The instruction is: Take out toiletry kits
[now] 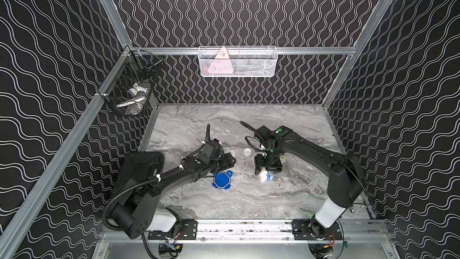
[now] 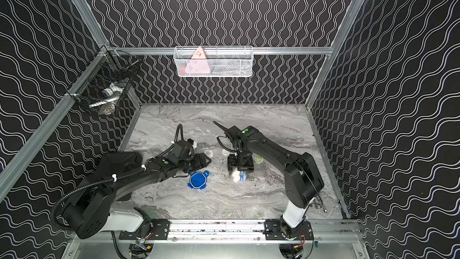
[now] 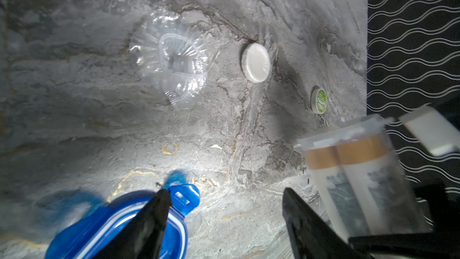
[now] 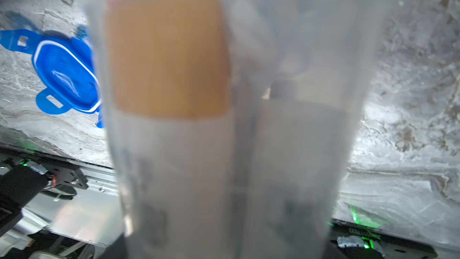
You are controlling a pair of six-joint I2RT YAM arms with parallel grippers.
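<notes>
My right gripper (image 1: 268, 165) has a translucent toiletry kit between its fingers, with two pale items and brown bands inside; it fills the right wrist view. My left gripper is open over the table, its fingers apart with nothing between them. A blue lid-like piece (image 1: 221, 180) with side tabs lies just beside that gripper, under its left finger in the left wrist view. A clear crinkled plastic piece (image 3: 170, 60), a white cap (image 3: 256, 62) and a small green-labelled tin (image 3: 318, 99) lie on the table.
A white wire basket (image 1: 254, 64) with a pink triangular item hangs on the back wall. A black wire basket (image 1: 122, 91) with items hangs on the left. A black box (image 1: 136, 163) sits at the table's left. The back of the table (image 1: 191, 115) is clear.
</notes>
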